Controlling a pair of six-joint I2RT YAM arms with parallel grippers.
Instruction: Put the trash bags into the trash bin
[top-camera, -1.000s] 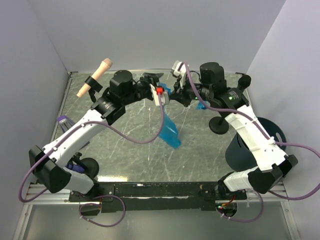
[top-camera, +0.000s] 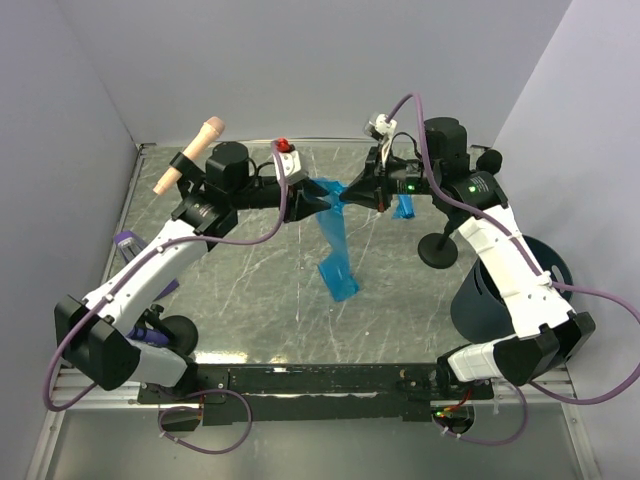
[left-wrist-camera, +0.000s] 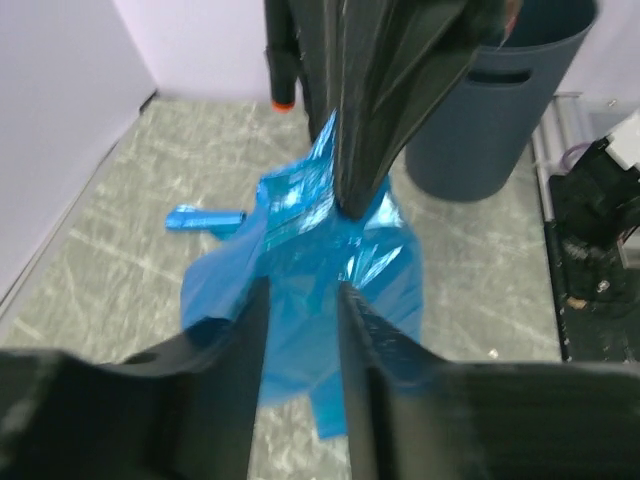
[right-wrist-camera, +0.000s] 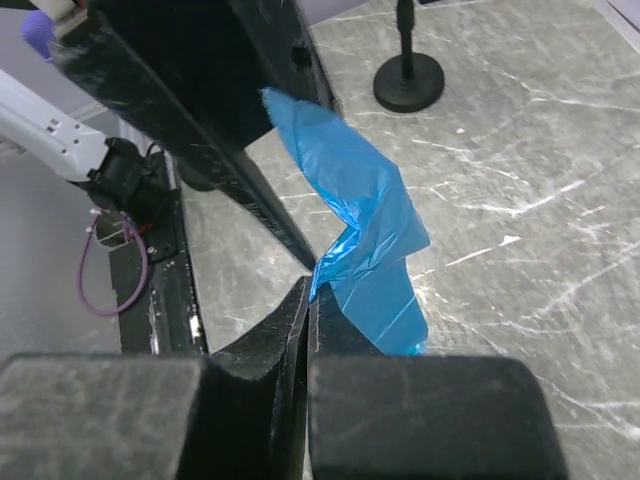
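A crumpled blue trash bag (top-camera: 338, 255) hangs between the two arms above the table. My right gripper is shut, with a thin fold of the bag (right-wrist-camera: 375, 240) at its tips. The left gripper is part open, facing the bag (left-wrist-camera: 310, 265). Its fingers (left-wrist-camera: 255, 310) stand apart, and blue film shows in the gap; whether they touch it is unclear. A small rolled-up blue item (top-camera: 404, 208) lies on the table behind the right gripper (top-camera: 348, 196). The dark grey trash bin (top-camera: 480, 308) stands at the right, partly covered by the right arm.
A black round stand (top-camera: 438, 250) sits to the left of the bin. At the left are a purple item (top-camera: 130, 243), another black base (top-camera: 180, 333) and a wooden-handled tool (top-camera: 190, 155). The table's front middle (top-camera: 270, 310) is clear.
The left gripper has turned and come down beside the right one, now pointing at the bag's upper part. The right gripper has shifted slightly, and the bag's lower end has swung a little left.
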